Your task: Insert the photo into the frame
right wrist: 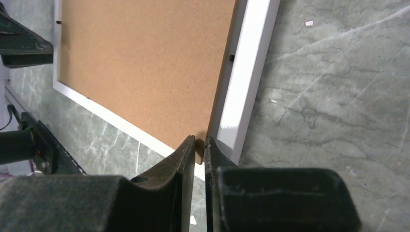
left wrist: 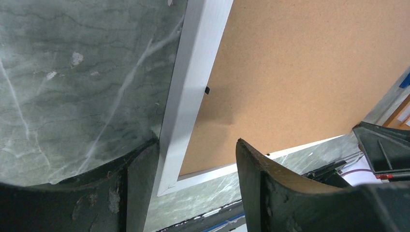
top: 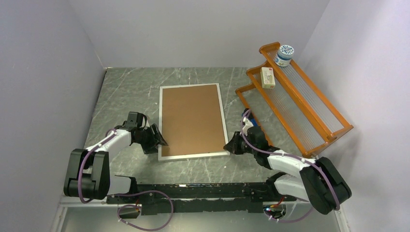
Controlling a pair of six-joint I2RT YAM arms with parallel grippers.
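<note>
The white-rimmed frame (top: 223, 113) lies flat on the grey marbled surface, with a brown board (top: 191, 121) filling its inside. No picture side of a photo shows. At the near left corner my left gripper is open, its fingers on either side of the white left rim (left wrist: 188, 92). My right gripper is at the near right corner, shut on the corner of the brown board (right wrist: 159, 63). A narrow grey gap separates the board's right edge from the white right rim (right wrist: 241, 92) there.
A wooden rack (top: 309, 116) stands on the right, carrying a small box (top: 267, 78) and a white-and-blue jar (top: 284, 55). Small black tabs, such as one tab (right wrist: 231, 58), sit along the frame's inner edge. Bare surface lies left of the frame.
</note>
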